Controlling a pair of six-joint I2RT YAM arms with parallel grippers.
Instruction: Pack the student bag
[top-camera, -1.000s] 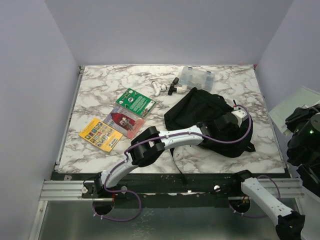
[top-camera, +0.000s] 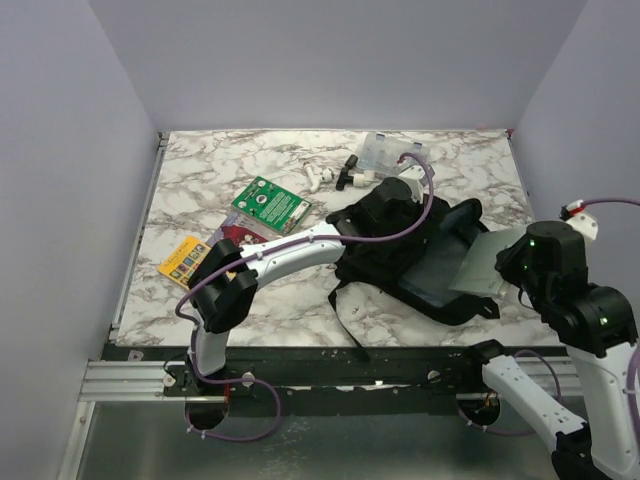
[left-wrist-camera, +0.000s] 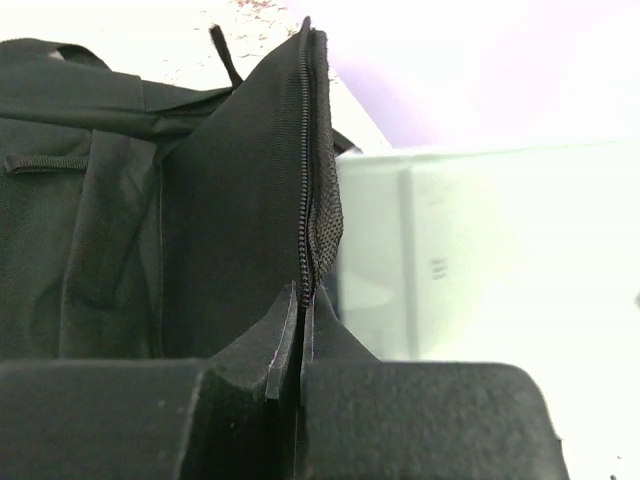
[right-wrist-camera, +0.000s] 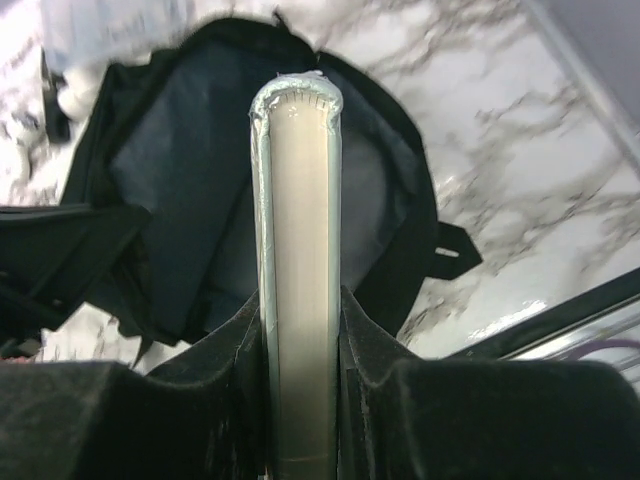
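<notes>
The black student bag (top-camera: 436, 272) lies on the right half of the table, its dark grey inside exposed. My left gripper is shut on the zippered edge of the bag's flap (left-wrist-camera: 250, 170), which is drawn up and to the left. A thick pale green book (right-wrist-camera: 300, 220) is clamped in my right gripper, spine or page edge toward the camera. In the top view this book (top-camera: 482, 262) is over the right side of the bag opening; whether it touches the inside cannot be told.
At left lie a green book (top-camera: 272, 204), a partly covered red one (top-camera: 238, 232) and a yellow one (top-camera: 186, 260). Behind the bag sit a clear plastic box (top-camera: 385, 152), a white object (top-camera: 318, 176) and a black-and-white item (top-camera: 349, 173). A strap hangs over the front edge.
My left gripper has closed on the flap and pulled it left, uncovering the bag's inside. The right arm has brought the pale book leftward from the right edge to over the opening.
</notes>
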